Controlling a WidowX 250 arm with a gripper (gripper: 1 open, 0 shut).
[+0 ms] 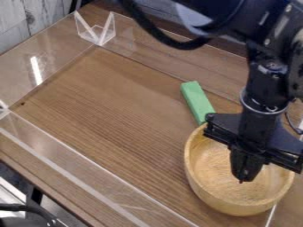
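The black gripper (243,167) hangs over a round tan wooden bowl (219,195) at the lower right, its fingers pointing down into it. Whether the fingers are open or shut cannot be made out, and the body hides part of the bowl's inside. A green block (197,100) lies on the wooden table just behind the bowl.
The wooden table (101,97) is clear across its middle and left. A clear plastic piece (97,27) stands at the back left. Dark cables lie off the table's edge at the lower left.
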